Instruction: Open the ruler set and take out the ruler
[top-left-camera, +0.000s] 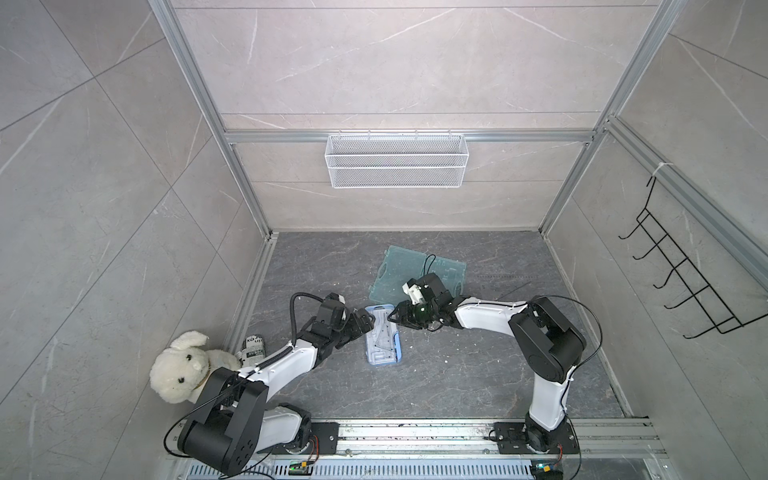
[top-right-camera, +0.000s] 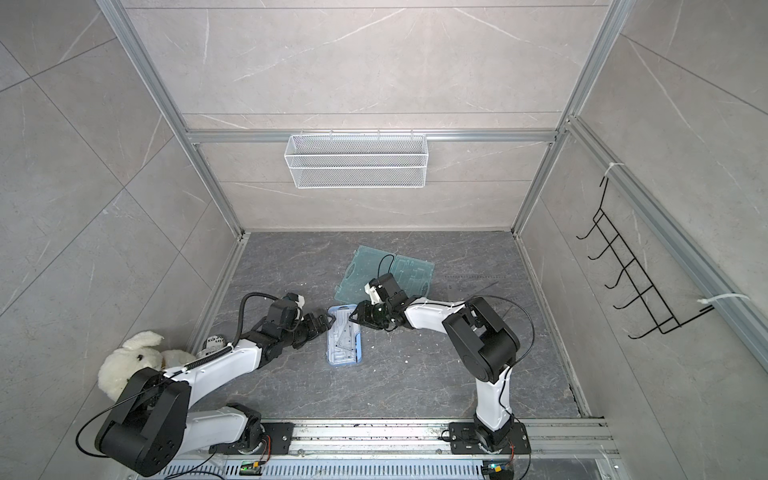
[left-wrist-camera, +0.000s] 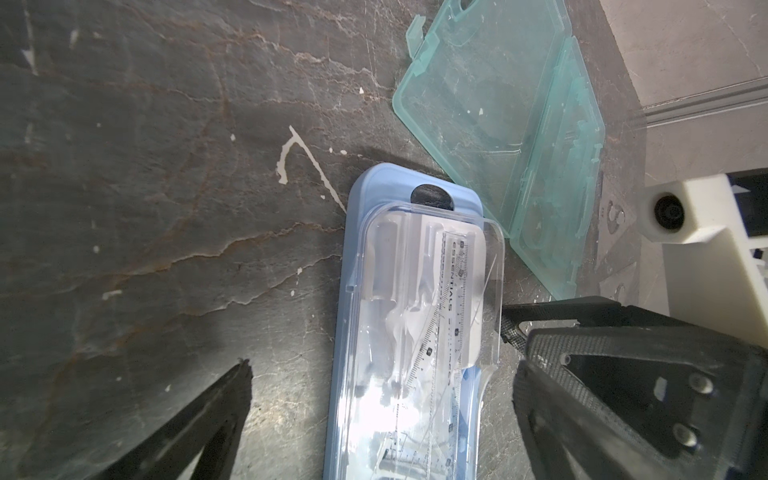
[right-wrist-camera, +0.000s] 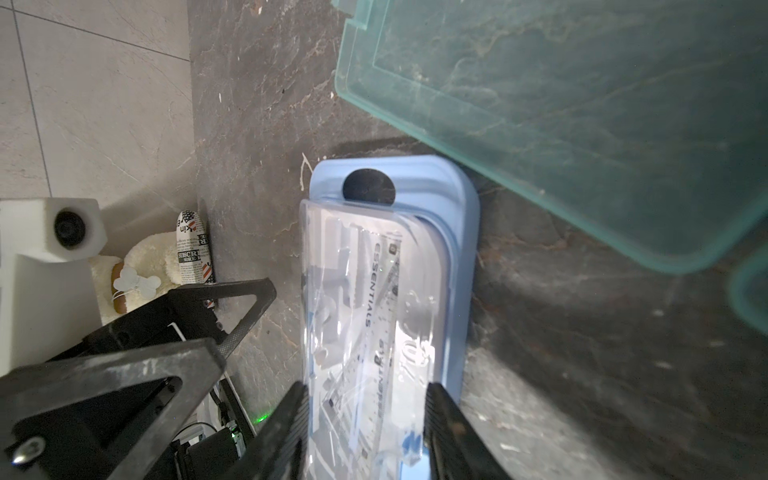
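The ruler set is a pale blue case (right-wrist-camera: 460, 240) lying flat on the floor between my grippers, with a hole at its far end. Its clear cover (left-wrist-camera: 492, 264) sits slightly askew over the tray, its right edge jutting past the case's rim in the left wrist view. Through the plastic show a ruler (left-wrist-camera: 456, 280) marked "ESSENTIALS" and other clear tools. My left gripper (top-left-camera: 369, 321) is at the case's left side, fingers open and empty. On the opposite side is my right gripper (top-left-camera: 392, 318), also open, its fingers (right-wrist-camera: 296, 424) blurred near the cover.
An open teal plastic case (top-left-camera: 400, 268) lies just behind the ruler set, close to its far end. A white plush toy (top-left-camera: 182, 368) and a printed can-like item (top-left-camera: 253, 348) are at the left wall. Bare floor extends in front.
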